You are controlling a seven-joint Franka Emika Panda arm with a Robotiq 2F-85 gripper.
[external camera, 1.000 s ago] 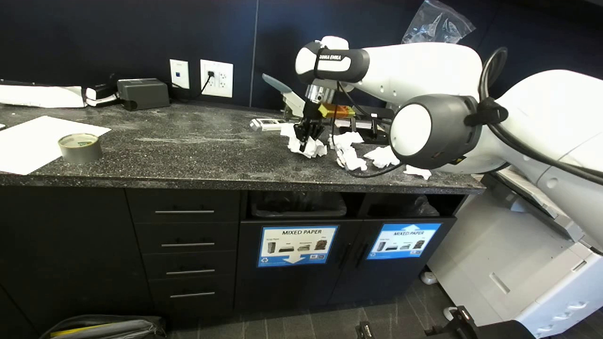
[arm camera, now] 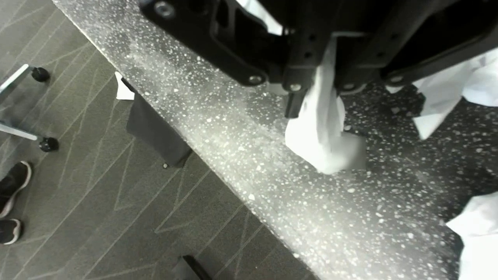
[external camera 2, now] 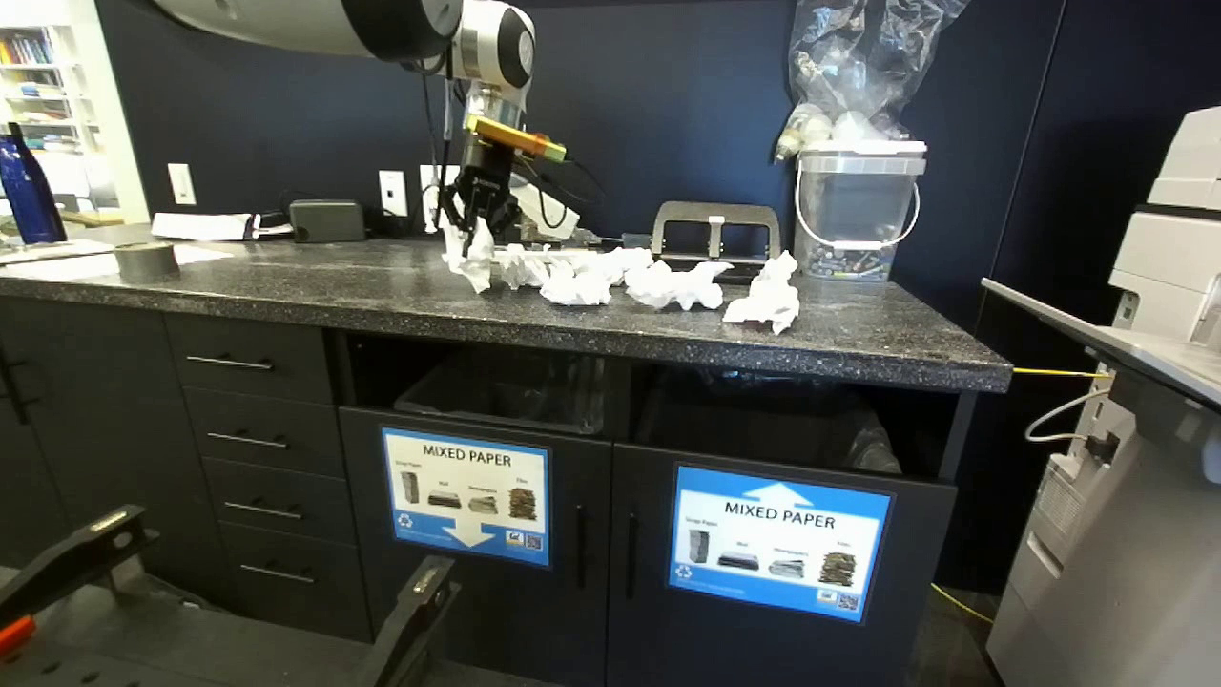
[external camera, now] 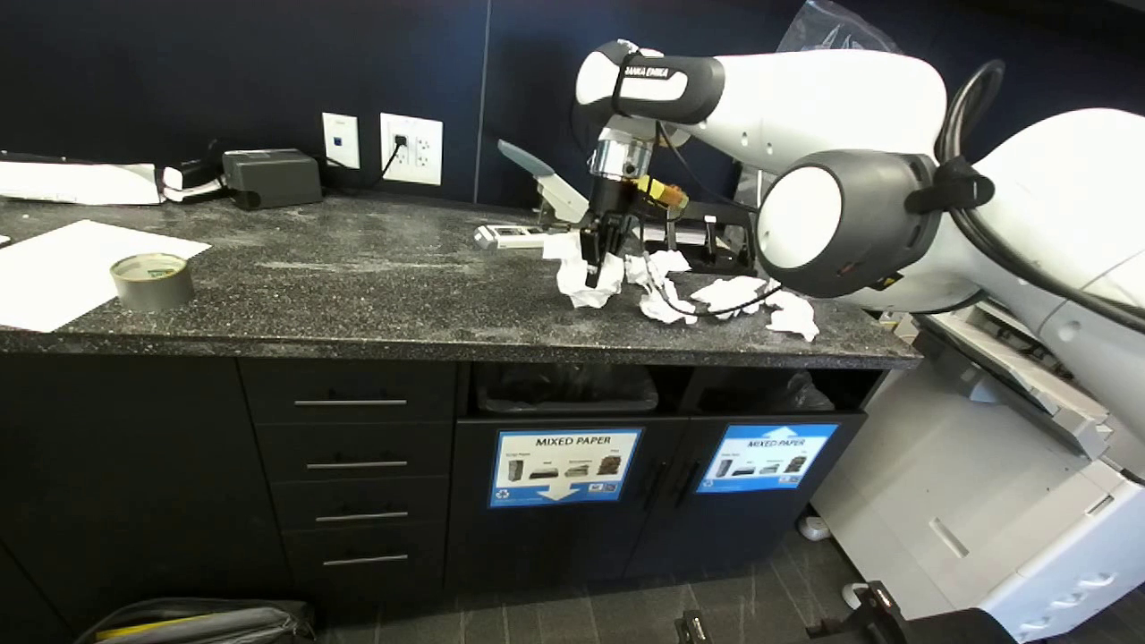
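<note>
My gripper (external camera: 593, 277) is shut on a crumpled white paper (external camera: 576, 281) above the worktop. In the wrist view, this paper (arm camera: 322, 135) is pinched between the black fingers and hangs below them. In exterior view 2 the held paper (external camera 2: 469, 258) is at the left end of a row of crumpled sheets; whether its lower edge touches the counter is hard to tell. Several loose white papers (external camera: 665, 300) lie to its right, including one (external camera 2: 769, 296) at the row's right end.
Paper bins sit in open slots (external camera 2: 515, 389) under the counter edge. Behind the papers are a black hole punch (external camera 2: 715, 229) and a clear bucket (external camera 2: 853, 212). A tape roll (external camera: 152, 281) lies far left; the counter (external camera: 376, 279) between is clear.
The gripper has risen slightly and moved a little right in exterior view 1, with the paper moving along in it. The loose papers appear to lie where they were.
</note>
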